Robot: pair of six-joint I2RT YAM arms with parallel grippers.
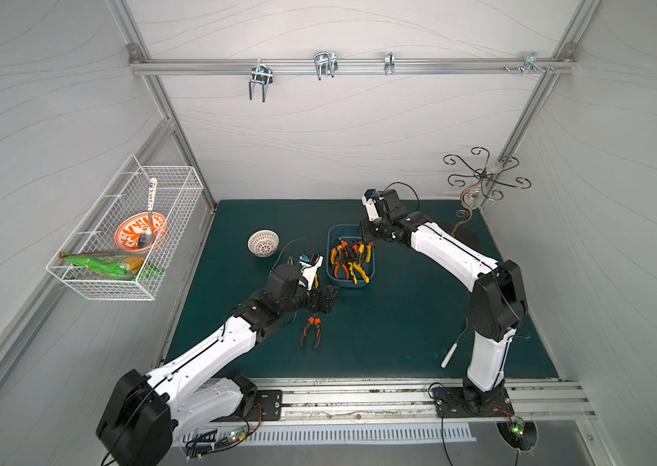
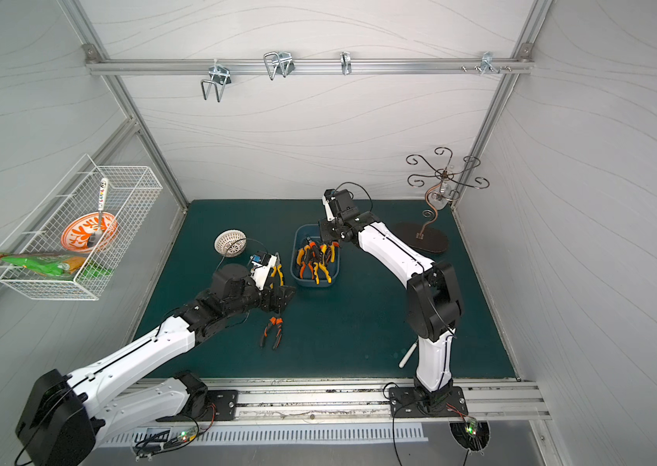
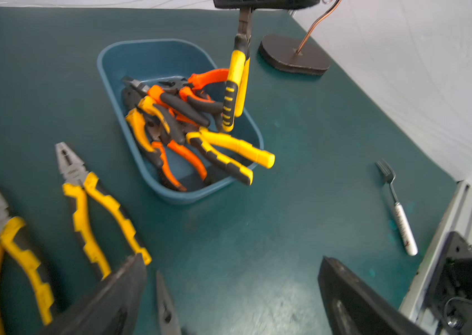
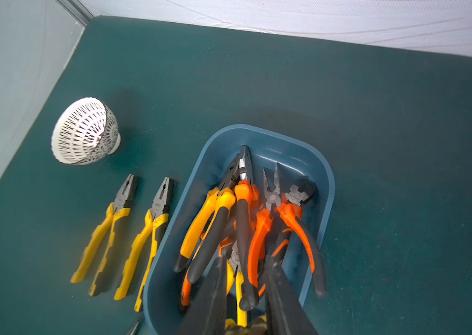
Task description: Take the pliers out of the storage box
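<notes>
The blue storage box (image 3: 114, 83) holds several pliers with orange or yellow handles. Over its right side a yellow-and-black pair of pliers (image 3: 237, 83) hangs handles-down, its metal head held by my right gripper (image 1: 366, 228), which is shut on it. In the right wrist view my right fingers (image 4: 213, 301) nearly meet above the box. Two yellow-handled pliers (image 4: 152, 234) lie on the table left of the box, and an orange-handled pair (image 1: 310, 331) lies nearer the front. My left gripper is open and empty, in front of the box.
A white openwork bowl (image 4: 82, 134) stands at the back left. The fork (image 3: 399, 212) lies at the front right, and the dark base of a metal stand (image 3: 297, 53) is at the back right. The table between box and fork is clear.
</notes>
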